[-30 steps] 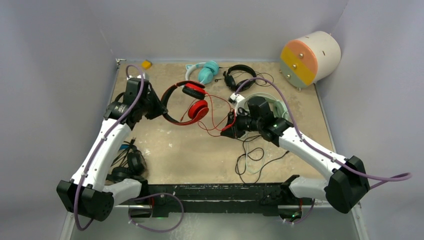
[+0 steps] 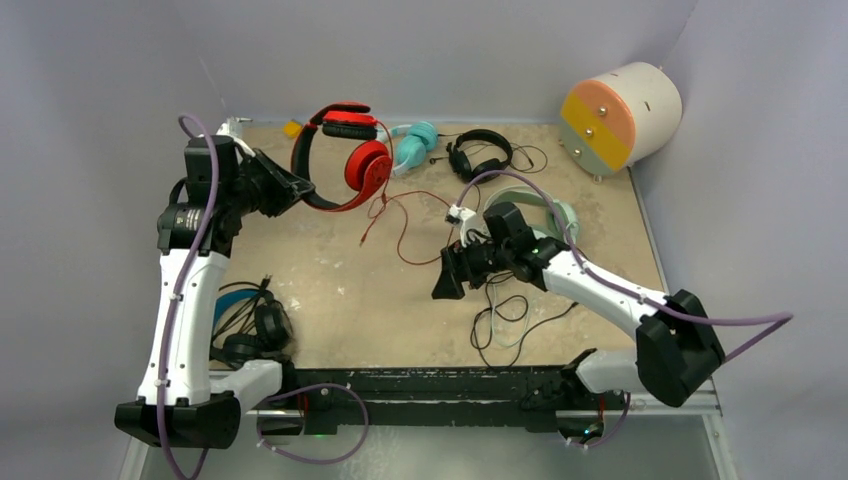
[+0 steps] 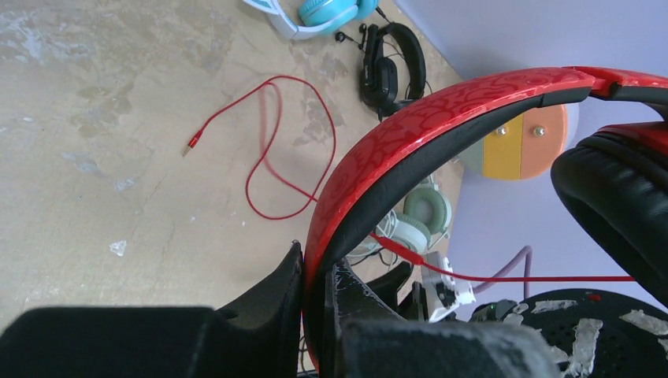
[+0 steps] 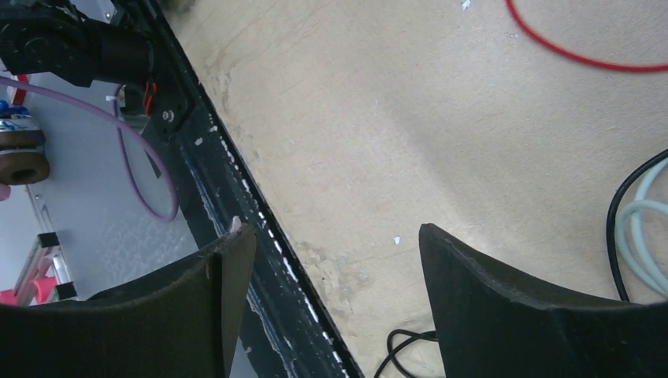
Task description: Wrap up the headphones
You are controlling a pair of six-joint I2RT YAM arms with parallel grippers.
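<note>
Red and black headphones (image 2: 372, 172) hang in the air at the upper left of the top view, with my left gripper (image 2: 305, 187) shut on their headband (image 3: 410, 146). One black ear cushion (image 3: 618, 201) shows large at the right of the left wrist view. From the headphones a red cable (image 2: 400, 225) trails down to the table, its plug (image 3: 193, 140) resting there. Over the middle right of the table stands my right gripper (image 2: 452, 275), its fingers (image 4: 473, 291) apart and nothing between them. Some red cable lies past it in the right wrist view.
Turquoise headphones (image 2: 412, 148) and black headphones (image 2: 480, 152) lie at the back. Pale green headphones (image 2: 562, 215) sit behind the right arm, black ones (image 2: 270, 325) at the front left. Loose cables (image 2: 500, 330) cover the front right; the middle front is clear.
My left gripper has carried the red headphones up and left. The right gripper, earlier shut with the red cable at its fingers, has opened; the cable now lies away from it.
</note>
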